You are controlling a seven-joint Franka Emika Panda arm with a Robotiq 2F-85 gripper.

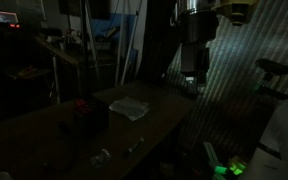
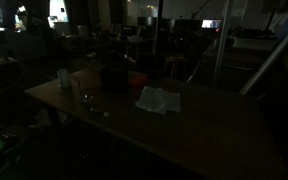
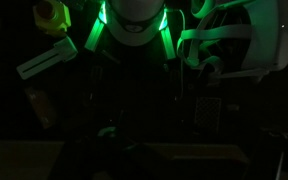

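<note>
The room is very dark. In exterior view 1 my gripper hangs at the end of the arm, well above the right end of the table. Whether it is open or shut cannot be made out, and nothing clear shows below it. On the table stand a dark box with something red at its top and a crumpled white cloth or sheet beside it. Nearer the front edge lie a small clear object and a thin pale stick-like item.
The wrist view shows green-lit clutter: a white headset, a yellow object and a pale flat piece.
</note>
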